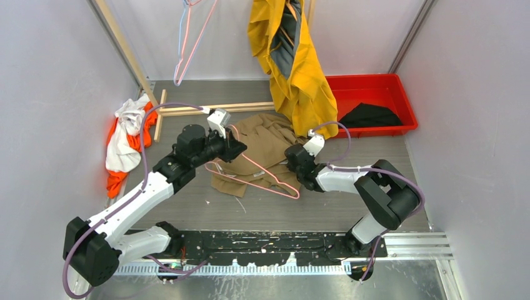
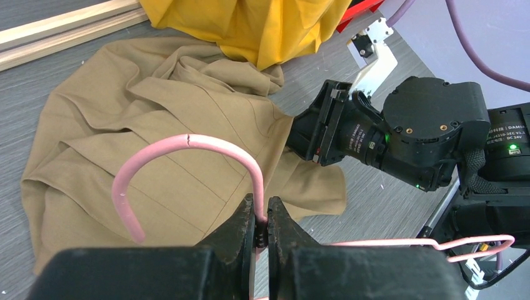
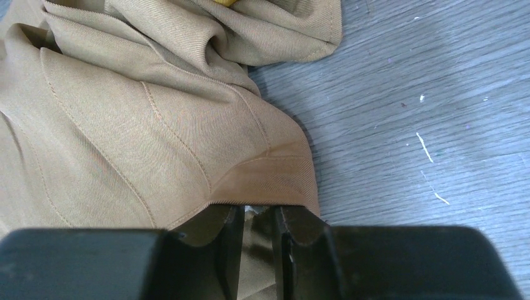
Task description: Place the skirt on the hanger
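Note:
The khaki skirt [image 1: 256,137] lies crumpled on the grey floor. Above it my left gripper is shut on the pink hanger [image 2: 206,140] at its hook, the hanger's body reaching right over the cloth in the top view. My right gripper is at the skirt's right edge, low on the cloth; the khaki fabric [image 3: 262,181] arches over its fingertips, so whether it grips the cloth is hard to see.
A yellow garment [image 1: 300,94] hangs at the back, beside a red bin [image 1: 400,119] holding dark cloth. White and orange clothes [image 1: 119,150] lie at left. Spare hangers [image 1: 187,44] hang top left. Wooden bars edge the skirt's back.

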